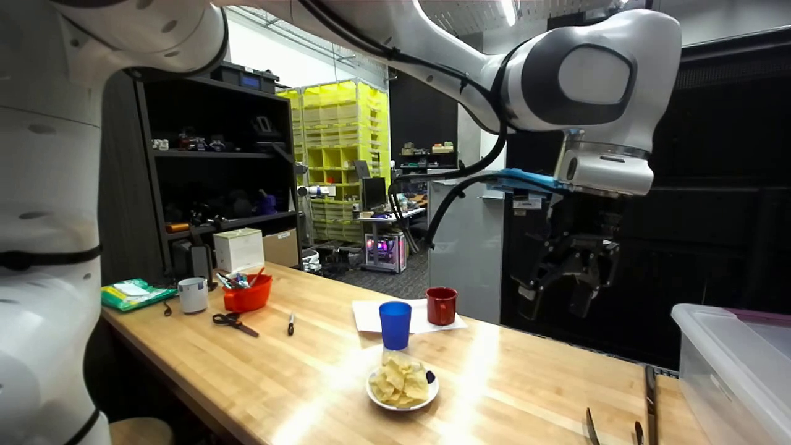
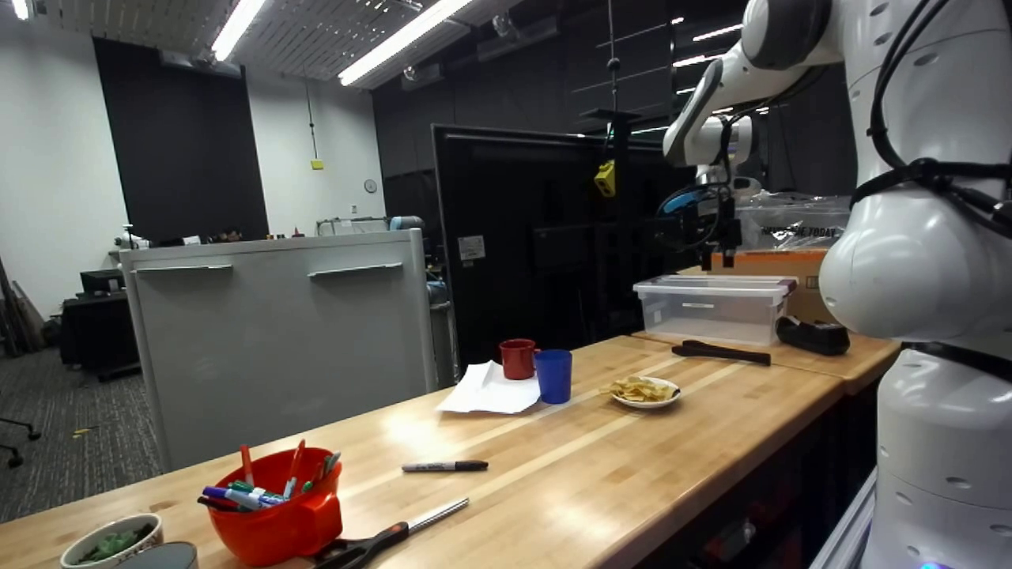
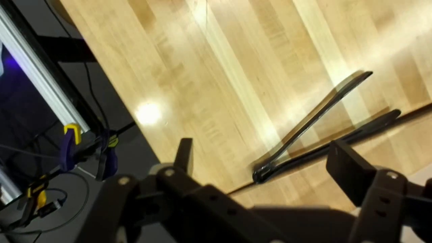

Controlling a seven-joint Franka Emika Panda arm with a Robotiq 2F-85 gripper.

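My gripper [image 1: 554, 303] hangs in the air over the right end of the table, its fingers wide open and empty. In exterior view 2 the gripper [image 2: 718, 258] is above the clear lidded bin. Below it in the wrist view lie black tongs [image 3: 309, 129], with two long arms spread in a V and joined near one end. The tongs [image 2: 721, 352] rest flat on the wood, in front of the bin. My fingers [image 3: 185, 156] are well above the table and touch nothing.
A plate of chips [image 1: 400, 385], a blue cup [image 1: 395, 325] and a red mug [image 1: 441, 306] stand mid-table. The clear bin [image 1: 730, 378] borders the right end. A red marker holder [image 2: 285, 521], scissors [image 2: 389, 539] and a marker [image 2: 446, 465] are at the other end.
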